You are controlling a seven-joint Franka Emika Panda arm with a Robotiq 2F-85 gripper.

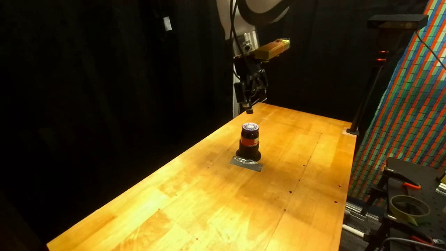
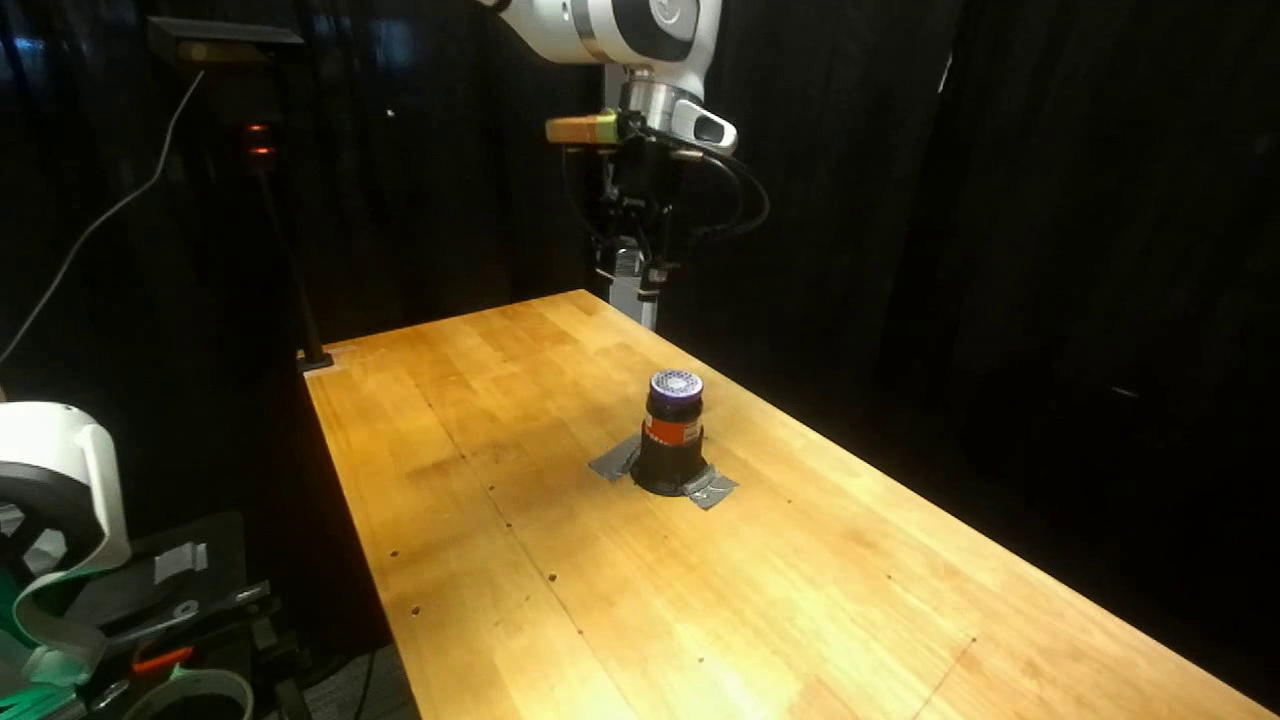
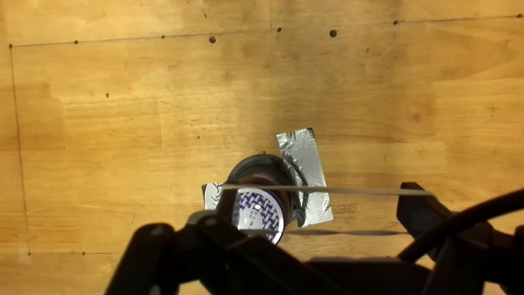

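A dark jar (image 1: 250, 142) with an orange label and a white-and-purple patterned lid (image 2: 675, 384) stands upright in a black round holder (image 2: 654, 474). Grey tape (image 3: 309, 177) fixes that holder to the table. Above and behind the jar hangs my gripper (image 1: 253, 103), clear of it. Seen from the wrist, its fingers (image 3: 415, 209) are wide apart, with two thin bands stretched across the gap. The left finger overlaps part of the lid in that view, and nothing is gripped.
The wooden table (image 1: 200, 200) is mostly bare, with free room all around the holder. A dark lamp-like stand (image 1: 368, 92) rises at the table's far corner. Beside the table, a black cart (image 1: 401, 175) carries a tape roll (image 1: 409, 207) and tools.
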